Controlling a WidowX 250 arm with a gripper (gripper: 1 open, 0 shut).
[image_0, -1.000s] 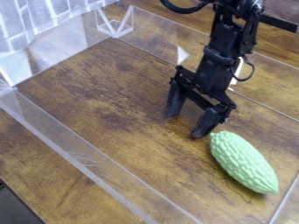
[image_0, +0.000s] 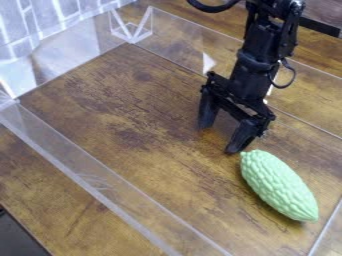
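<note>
The black robot arm reaches down from the top right, and its gripper (image_0: 222, 125) is low over the wooden table, its dark fingers spread toward the left and toward the front. Whatever may be between or behind the fingers is hard to make out; a small pale object shows partly behind the arm. A pale green, bumpy, elongated vegetable (image_0: 278, 185) lies at the lower right, just in front of the gripper and apart from it.
Clear plastic walls (image_0: 94, 184) border the wooden work area (image_0: 107, 110). A white cloth or curtain (image_0: 40, 35) is at the upper left. The left and middle of the area are bare.
The arm and gripper have shifted very slightly, with the upper arm a little more upright. The green vegetable has not moved.
</note>
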